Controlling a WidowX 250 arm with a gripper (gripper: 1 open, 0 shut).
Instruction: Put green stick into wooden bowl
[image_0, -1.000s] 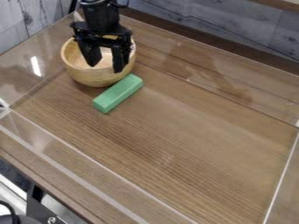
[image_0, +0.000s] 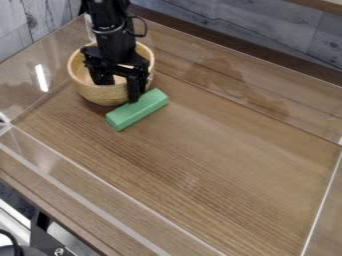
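Note:
The green stick (image_0: 136, 111) lies on the table just outside the wooden bowl (image_0: 83, 87), along the bowl's front-right side. My black gripper (image_0: 119, 86) reaches down over the bowl from the back, its two fingers spread apart. One finger is over the bowl's interior at left; the other is close to the rim near the stick's upper end. No object shows between them. Part of the bowl's inside and far rim is hidden behind the arm.
Bare wooden tabletop (image_0: 221, 150) spreads out to the right and front. A dark wall (image_0: 287, 30) borders the table at the back right, and a grey panel (image_0: 27, 20) stands at the back left. Dark cables and hardware (image_0: 27, 235) sit off the front-left edge.
The gripper has come lower and nearer the front of the bowl, still spread. The green stick has shifted very slightly toward the front right and remains outside the bowl.

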